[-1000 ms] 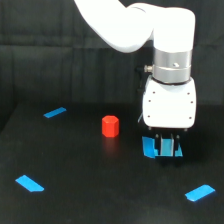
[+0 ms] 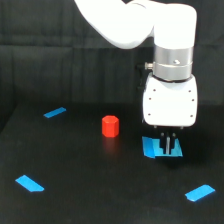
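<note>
My gripper (image 2: 168,150) points straight down at the right of the dark table, low over a blue object (image 2: 149,147). Blue shows on both sides of its dark fingers, which stand close together. Whether they touch the blue object or have part of it between them is too small to make out. The middle of the blue object is hidden behind the fingers. To the left, a red six-sided block (image 2: 110,126) stands apart from the gripper.
Blue strips lie flat on the table: a back-left strip (image 2: 55,112), a front-left strip (image 2: 30,184) and a front-right strip (image 2: 200,192). The table's front middle is clear. A dark curtain (image 2: 60,60) hangs behind.
The gripper's fingers have drawn closer together, and the hand is slightly higher. The red block and the strips have not moved.
</note>
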